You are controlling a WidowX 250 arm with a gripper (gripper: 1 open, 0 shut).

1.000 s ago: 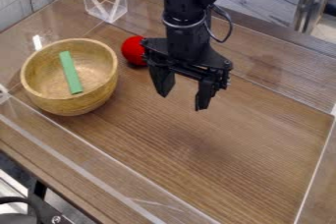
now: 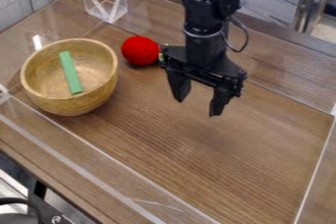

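My black gripper hangs over the middle of the wooden table, its fingers pointing down and spread apart, with nothing seen between them. A red round object lies just to its upper left, partly beside the arm. A wooden bowl at the left holds a green bar-shaped object.
A clear plastic V-shaped piece stands at the upper left. The front and right of the table are bare. A light-coloured edge runs along the right side of the table.
The gripper has shifted slightly down and to the right, showing more of the red object. The objects on the table have stayed in place.
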